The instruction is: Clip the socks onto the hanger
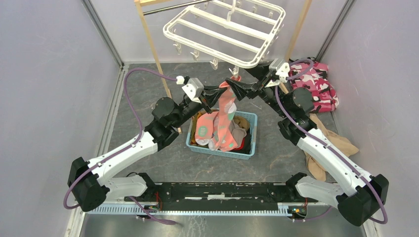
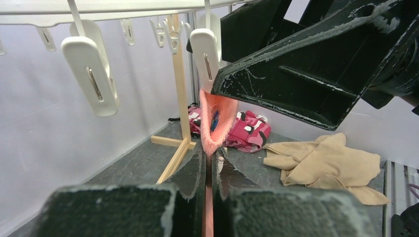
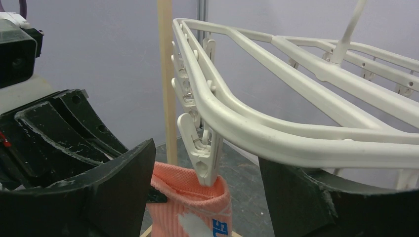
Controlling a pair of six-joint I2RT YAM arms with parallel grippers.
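Observation:
A salmon-pink patterned sock (image 1: 228,106) hangs stretched between the arms, its lower part over the basket. My left gripper is shut on its cuff edge. In the right wrist view, a white clip (image 3: 212,153) of the hanger (image 3: 237,116) has its lower end at the mouth of the sock cuff (image 3: 207,217); in the left wrist view that clip (image 2: 203,57) meets the cuff's far side. Whether it pinches the fabric I cannot tell. My right gripper stands open, one finger on each side of the clip and hanger corner.
Below, a blue basket (image 1: 220,153) holds several socks. More empty clips (image 2: 94,74) hang along the rack's edge. A wooden stand (image 1: 154,47) rises at the left. Pink camouflage cloth (image 1: 316,89) and tan cloth (image 1: 341,143) lie at the right.

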